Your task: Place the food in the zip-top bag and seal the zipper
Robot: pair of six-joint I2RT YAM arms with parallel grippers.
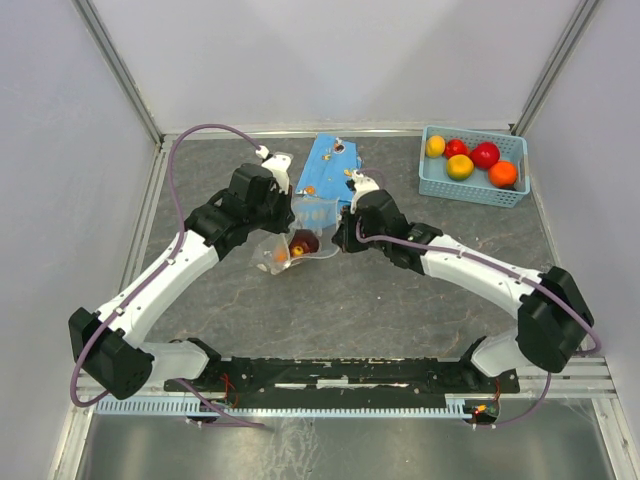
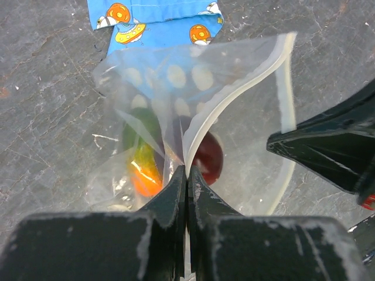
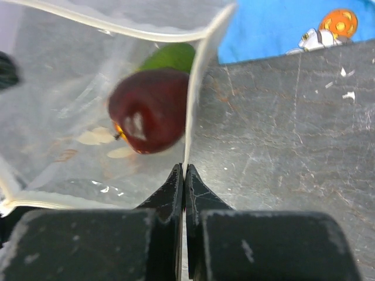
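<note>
The clear zip top bag (image 1: 318, 212) stands between my two arms with its mouth spread open. Inside it lie a dark red fruit (image 3: 153, 111), an orange piece (image 2: 145, 175) and something green (image 3: 170, 57). My left gripper is shut on one edge of the bag's mouth, seen running down between its fingertips. On the opposite side, my right gripper is shut with the bag's thin rim between its fingertips. From above, the black fingers of both grippers are too small to make out clearly.
A blue patterned cloth (image 1: 328, 165) lies behind the bag. At the back right stands a light blue basket (image 1: 470, 190) with several fruits. The dark table (image 1: 300, 325) is clear in front of the bag.
</note>
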